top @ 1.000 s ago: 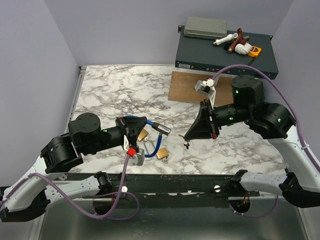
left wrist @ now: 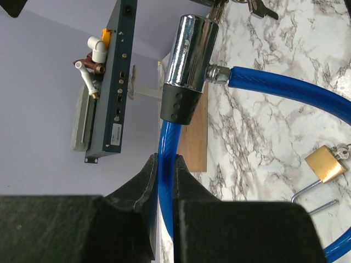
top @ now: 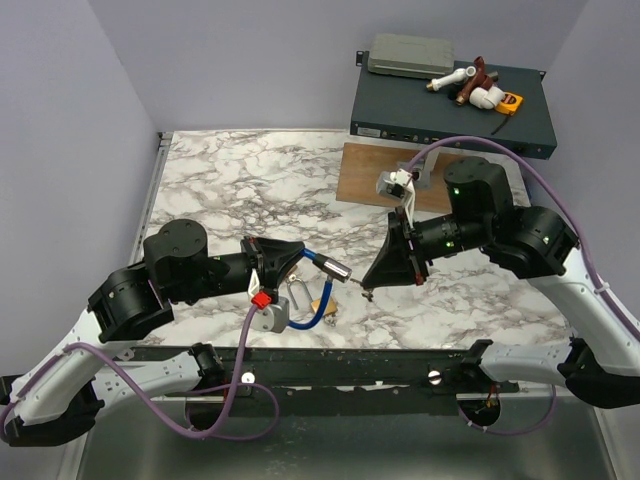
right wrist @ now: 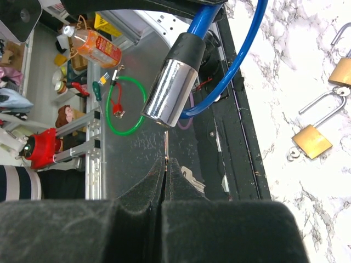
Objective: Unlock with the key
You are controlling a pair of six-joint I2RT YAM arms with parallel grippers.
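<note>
A bike lock with a blue cable and a chrome cylinder point(left wrist: 189, 52) is held up by my left gripper, which is shut on the blue cable point(left wrist: 169, 142) behind the cylinder's dark collar. My right gripper is shut on a thin key point(right wrist: 166, 147), whose blade points at the cylinder's end point(right wrist: 164, 104). A second key point(right wrist: 190, 179) dangles beside those fingers. In the top view, key tip point(top: 354, 281) and cylinder point(top: 331, 267) are very close; whether they touch, I cannot tell. The keyhole is hidden.
Brass padlocks lie on the marble-patterned table below, one point(left wrist: 325, 163) under the lock's cable loop. A dark rack box point(top: 450, 110) with loose parts stands over a wooden board point(top: 365, 175) at the back right. The table's back left is clear.
Over the last second, my left gripper has moved right with the lock and my right gripper left with the key, closing the gap. The key and the cylinder are closer together than a second ago.
</note>
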